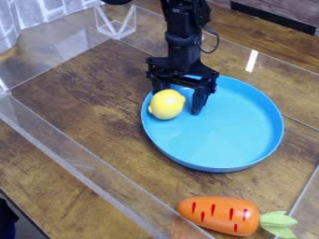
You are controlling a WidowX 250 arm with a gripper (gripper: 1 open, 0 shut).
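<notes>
The black robot gripper hangs from above over the back-left of a blue plate, its fingers spread open and reaching down into the plate. A yellow ball-like object lies on the plate just in front of the fingers, at its left side. Whether a finger touches it is hard to tell.
An orange toy carrot with a pale green top lies at the front right. Clear plastic walls edge the wooden surface at the left. The wood left of the plate is bare.
</notes>
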